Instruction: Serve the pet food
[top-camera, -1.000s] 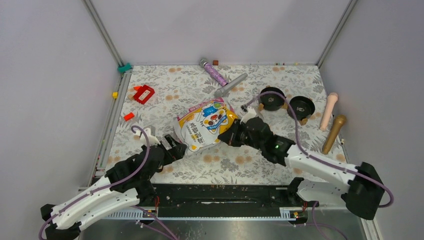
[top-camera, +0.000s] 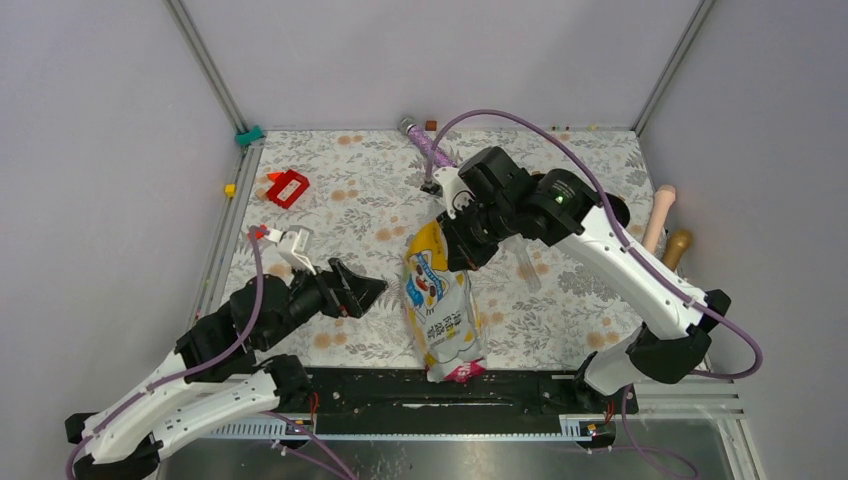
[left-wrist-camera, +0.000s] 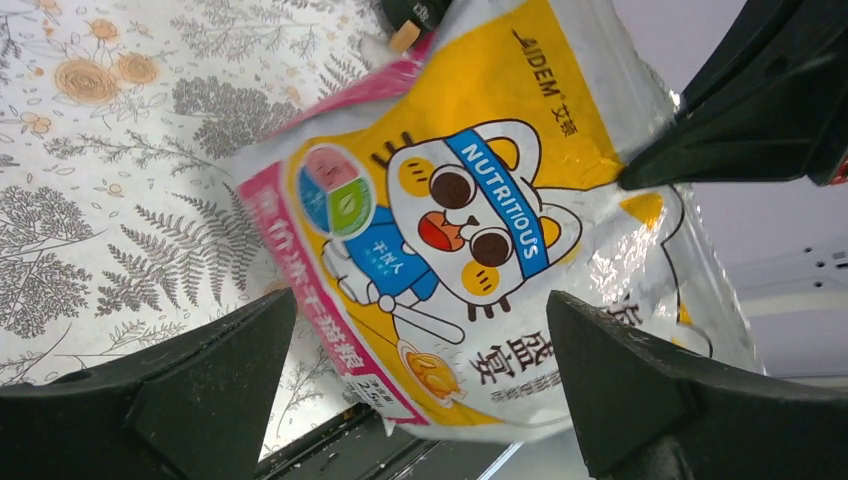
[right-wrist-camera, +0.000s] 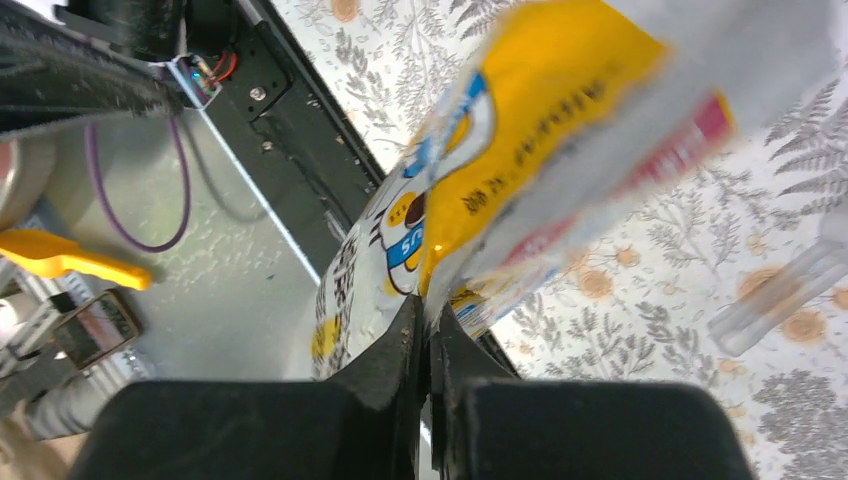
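Observation:
A yellow and white pet food bag (top-camera: 440, 312) with a cartoon animal on it hangs tilted over the front middle of the table. My right gripper (top-camera: 462, 262) is shut on the bag's upper part; in the right wrist view its fingers (right-wrist-camera: 395, 365) pinch the film. To the left of the bag, my left gripper (top-camera: 365, 297) stands open and apart from it. The left wrist view shows the bag's printed face (left-wrist-camera: 480, 220) beyond the open fingers (left-wrist-camera: 160, 385). Whether the bag's mouth is open cannot be seen. The right arm covers most of the dark bowls (top-camera: 617, 210).
A red box (top-camera: 288, 188) sits at the back left, a purple glittery microphone (top-camera: 430, 145) at the back middle. A clear tube-like thing (right-wrist-camera: 780, 295) lies right of the bag. Two rolling-pin-like sticks (top-camera: 677, 247) lie at the right edge. The right front of the table is clear.
The right gripper has risen and moved back with the bag in it, and the bag has swung from lying leftward to hanging toward the front edge. The left gripper shifted slightly right.

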